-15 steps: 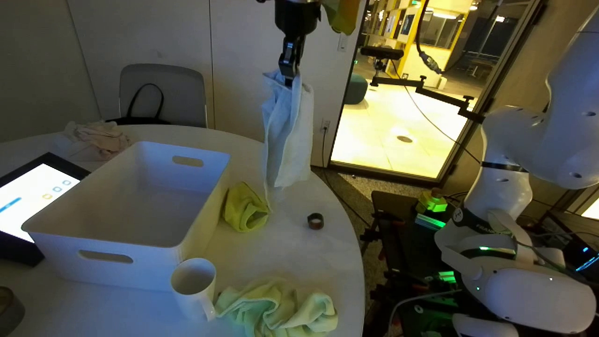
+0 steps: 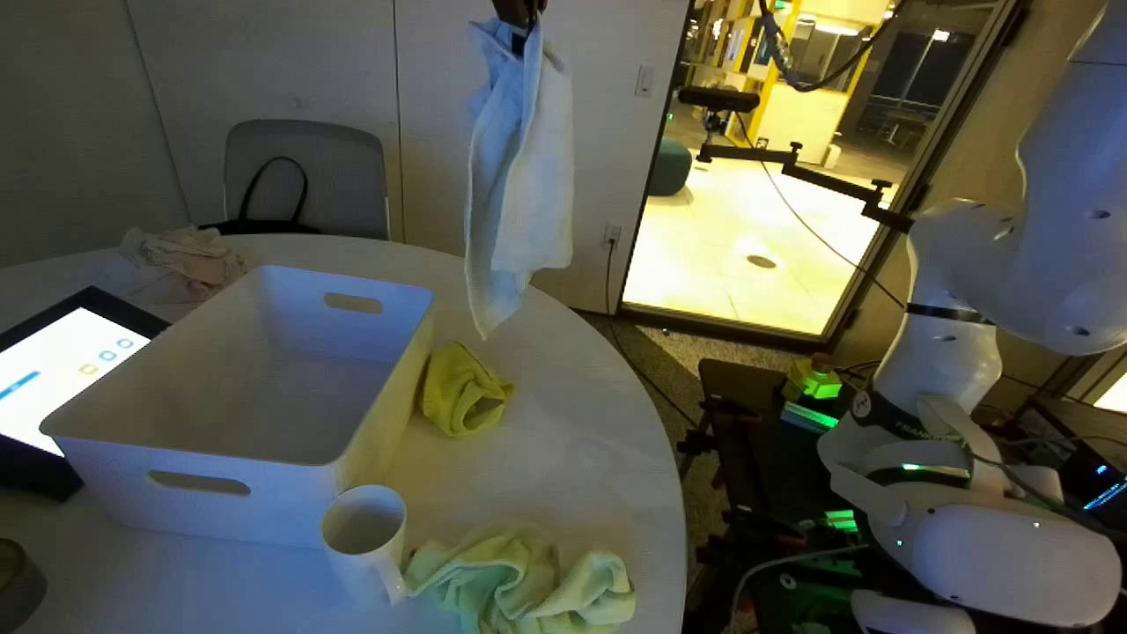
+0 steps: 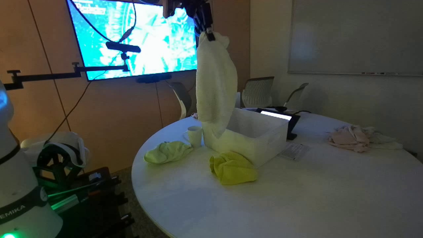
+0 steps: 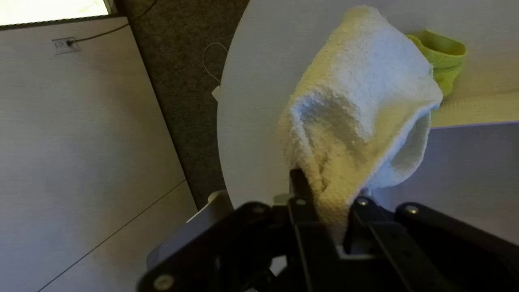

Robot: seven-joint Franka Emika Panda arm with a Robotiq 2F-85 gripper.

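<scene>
A white towel (image 2: 519,180) hangs in the air with its top pinched, and my gripper (image 2: 519,40) is shut on it at the upper edge of exterior view 1. From the other side, the towel (image 3: 216,83) droops below the gripper (image 3: 209,36), overlapping the near wall of the white bin (image 3: 253,144) in the picture. In the wrist view the fluffy towel (image 4: 365,82) comes out between the fingers of the gripper and hides part of the table. The inside of the bin (image 2: 306,380) looks empty.
A yellow cloth (image 2: 461,391) lies against the bin's side. Near the table's edge are a pale green cloth (image 2: 518,576) and a white mug (image 2: 364,534). A lit tablet (image 2: 69,370) and pinkish cloths (image 2: 190,259) sit beyond the bin.
The gripper and towel have risen and shifted slightly left in exterior view 1. A small dark ring seen over the table's right part earlier no longer shows.
</scene>
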